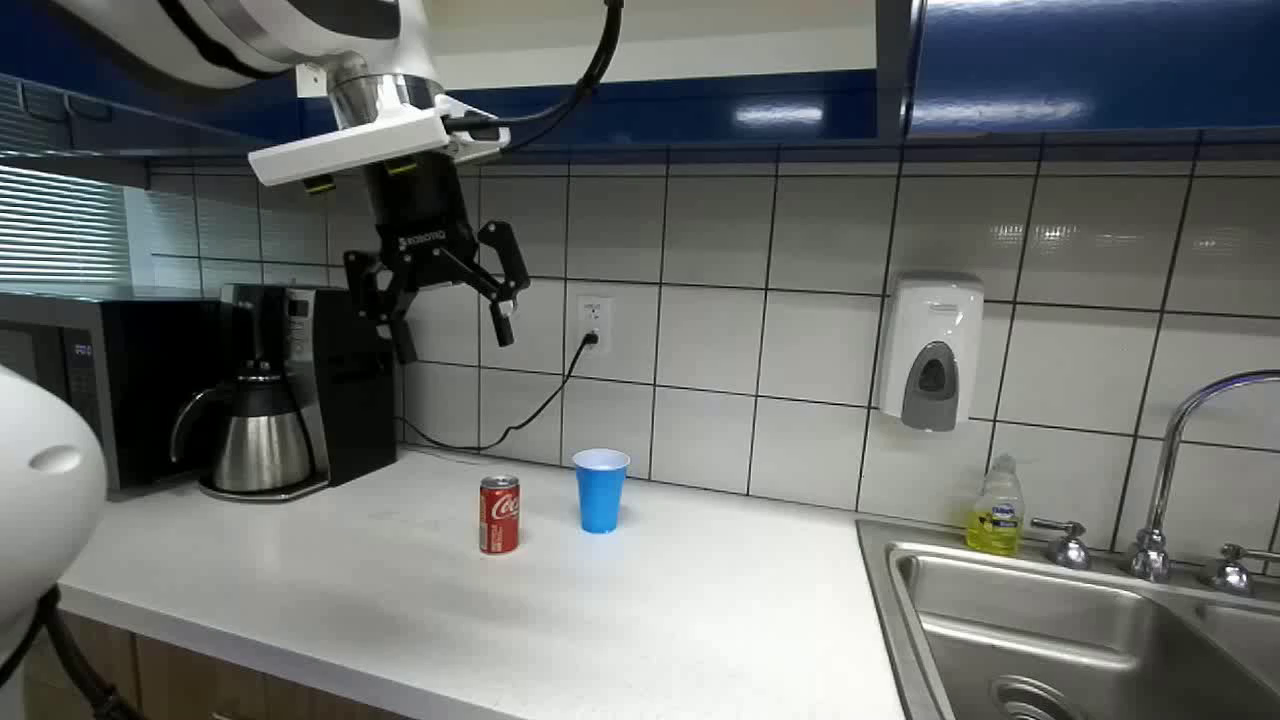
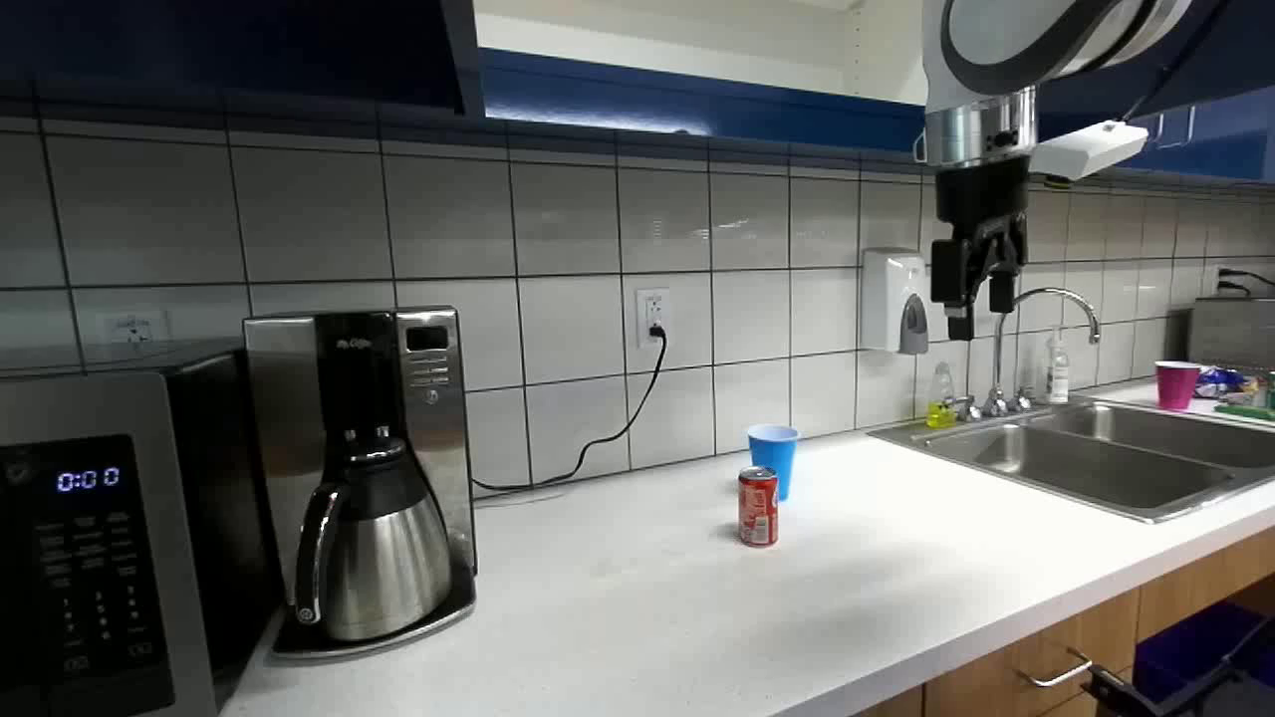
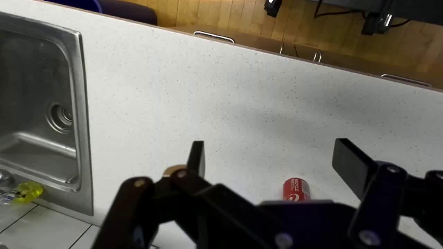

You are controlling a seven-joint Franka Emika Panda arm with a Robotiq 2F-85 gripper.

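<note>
High over the white counter, my gripper hangs open, its fingers pointing down and nothing between them. A red Coca-Cola can stands upright on the counter, well below the gripper. Beside it, a little nearer the wall, stands an upright blue cup; the two look close but apart in exterior view 1. In exterior view 2 the can partly covers the cup. The wrist view shows the spread fingers and part of the can, its lower portion hidden by the gripper body; the cup is hidden there.
A coffee maker and a microwave occupy one end of the counter. Toward the other end lie the sink, yellow soap bottle and faucet. A soap dispenser is wall-mounted. The counter's middle is clear except for the can and the cup.
</note>
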